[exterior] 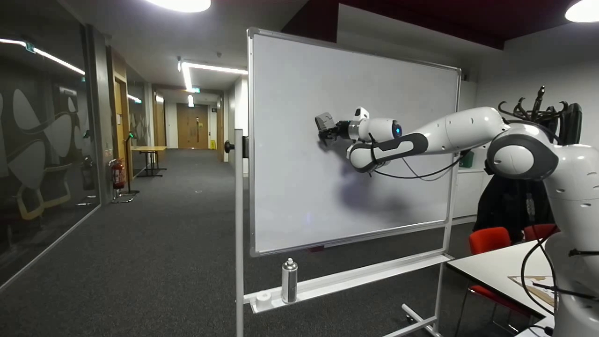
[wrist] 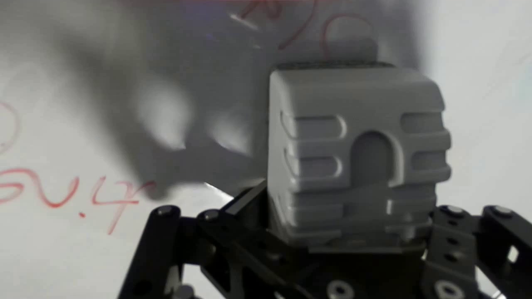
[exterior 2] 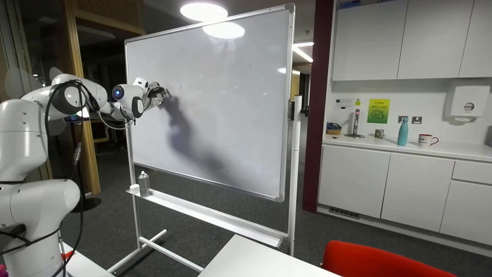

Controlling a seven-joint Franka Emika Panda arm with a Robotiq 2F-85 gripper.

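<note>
A grey whiteboard eraser (wrist: 359, 169) fills the middle of the wrist view. My gripper is shut on its lower part, with black fingers on both sides. The eraser's dark pad edge faces the whiteboard (wrist: 60, 124); I cannot tell whether it touches all along. Red handwriting (wrist: 117, 199) shows on the board to the left, and more red strokes (wrist: 349, 25) lie just above the eraser. In exterior view 1 the eraser (exterior: 324, 120) is at the board's upper left-centre, tilted.
A silver spray can (exterior: 289, 281) and a small white roll (exterior: 263, 300) stand on the ledge beneath the board. A white table (exterior: 500, 267) and red chairs (exterior: 488, 240) are at the right. Most of the board's face is clear of objects.
</note>
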